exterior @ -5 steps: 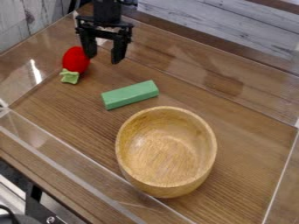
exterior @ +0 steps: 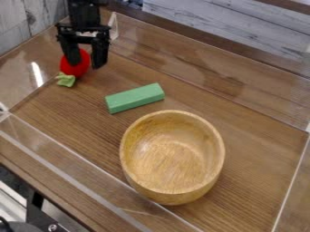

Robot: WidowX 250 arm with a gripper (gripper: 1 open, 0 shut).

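Note:
My gripper (exterior: 85, 47) is at the upper left, open, its black fingers lowered around or just over a red object (exterior: 75, 63) with a green leafy top at its lower end, perhaps a strawberry toy. Whether the fingers touch it is unclear. A green rectangular block (exterior: 134, 98) lies on the wooden table right of and below it. A large yellow bowl (exterior: 172, 156) sits in the lower middle.
The right half of the wooden table (exterior: 248, 91) is clear, as is the area left of the bowl. The table's left edge runs near the red object.
My gripper has moved left from beside the red object to a position at it. The green block and bowl look unmoved; the red object has shifted slightly left.

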